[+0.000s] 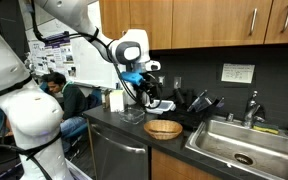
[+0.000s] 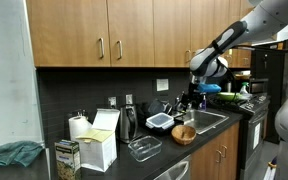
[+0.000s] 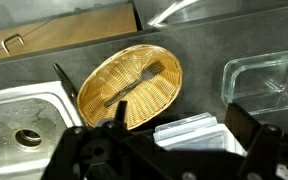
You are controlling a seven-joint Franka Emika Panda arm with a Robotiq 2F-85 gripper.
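My gripper hangs above the counter with its two dark fingers wide apart at the bottom of the wrist view. Nothing is held between them. In exterior view 1 the gripper (image 1: 150, 98) is seen from the side, well above the counter. Below it lies a round wicker basket (image 3: 104, 78), with a fork-like utensil (image 3: 134, 86) inside. The same basket (image 1: 164, 130) sits near the counter's front edge, and again the basket (image 2: 183, 133) shows left of the sink. A clear glass container (image 3: 264, 86) rests to the basket's right in the wrist view.
White plastic containers (image 3: 196, 132) lie partly behind the fingers. A steel sink (image 3: 26, 128) borders the basket, with a dark-handled item (image 3: 64, 80) between. A dark dish rack (image 1: 189, 112) stands behind the basket. Dark counter is bare between basket and glass container.
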